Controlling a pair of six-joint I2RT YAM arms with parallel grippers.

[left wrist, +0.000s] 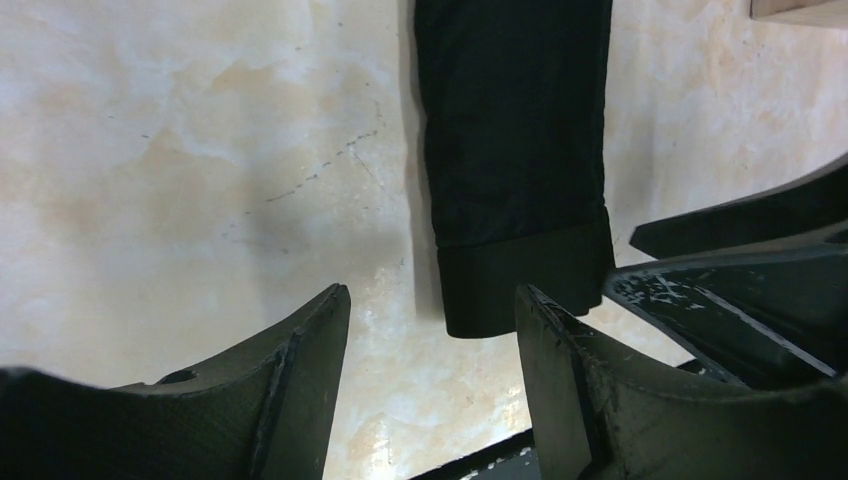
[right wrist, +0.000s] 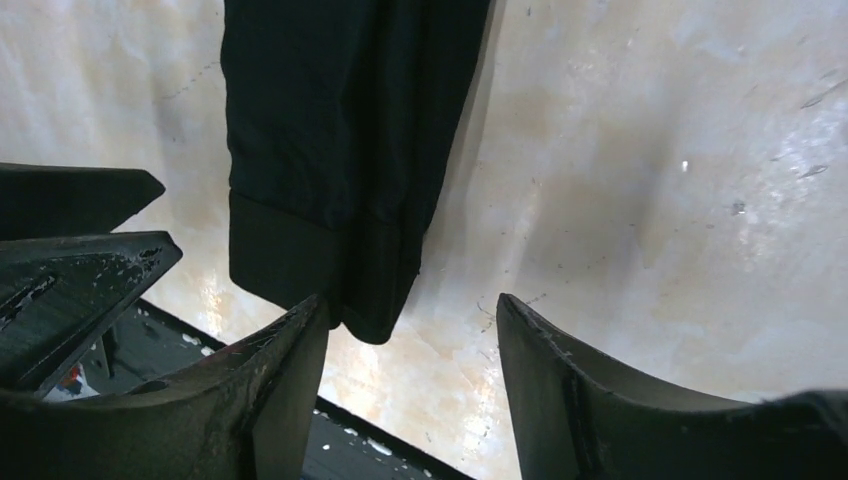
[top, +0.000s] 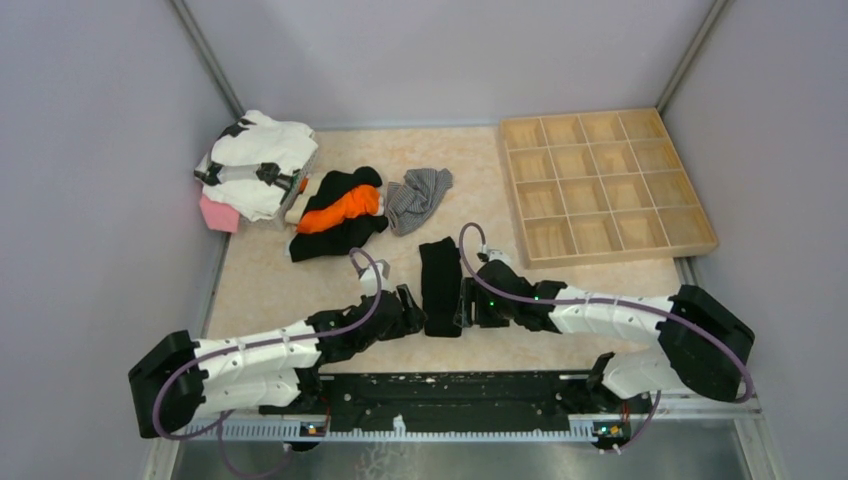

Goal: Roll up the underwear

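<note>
A black folded underwear strip (top: 440, 285) lies lengthwise front to back on the table, its banded end toward the front edge, with a narrow fold along one side in the right wrist view (right wrist: 340, 150). My left gripper (top: 408, 310) is at its left front, open and empty, fingertips just short of the band in the left wrist view (left wrist: 430, 295). My right gripper (top: 470, 305) is at its right front, fingers apart (right wrist: 415, 310), with the band's right corner by the left finger; whether cloth lies within the fingers is unclear.
A wooden compartment tray (top: 610, 188) fills the back right. A pile of black, orange and beige clothing (top: 340, 208), a grey cloth (top: 415, 200) and a basket of white cloths (top: 255, 165) occupy the back left. The front edge (top: 450, 370) is close.
</note>
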